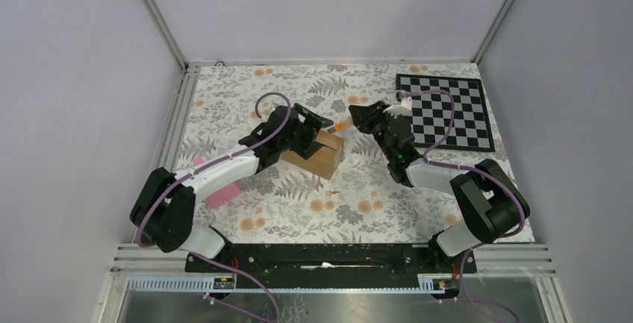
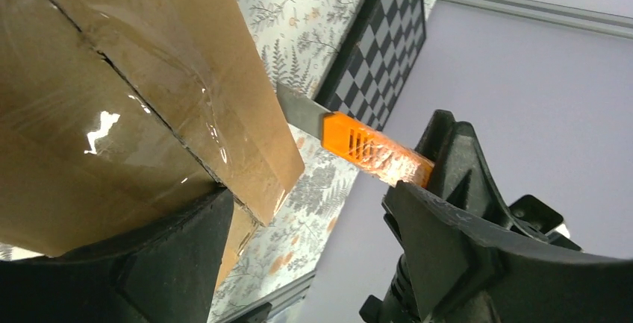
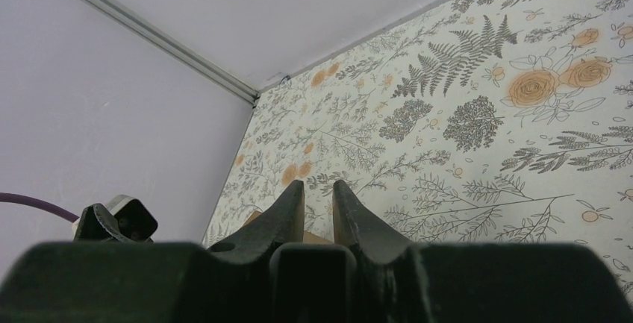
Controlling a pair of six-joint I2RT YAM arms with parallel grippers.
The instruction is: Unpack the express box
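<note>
A taped brown cardboard box sits mid-table, and its lengthwise seam shows under clear tape in the left wrist view. Over its top, my left gripper is open, its fingers spread across the box's end. My right gripper is shut on an orange utility knife, just right of the box. The knife's blade is out and points toward the box edge; whether it touches cannot be told. In the right wrist view, the right fingers hide the knife.
A black-and-white checkered board lies at the back right. Something pink rests partly under my left arm. The patterned tabletop is clear in front of the box, and white walls stand around the table.
</note>
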